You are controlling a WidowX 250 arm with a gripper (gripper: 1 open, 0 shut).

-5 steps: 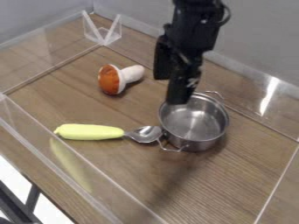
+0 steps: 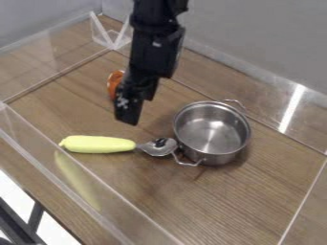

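The black gripper (image 2: 136, 101) hangs over the wooden table at the centre-left, above and behind a spoon with a thick yellow handle (image 2: 98, 144) and steel bowl (image 2: 159, 147). A steel pot (image 2: 211, 131) with two handles sits to its right. An orange object (image 2: 115, 84) at the back left is mostly hidden behind the gripper. Whether the fingers are open or shut is unclear.
Clear walls (image 2: 67, 181) edge the left side and the back. A clear plastic piece (image 2: 111, 34) stands at the back left corner. The front right of the table is bare.
The gripper has moved left and down, away from above the pot, and now covers much of the orange and white object.
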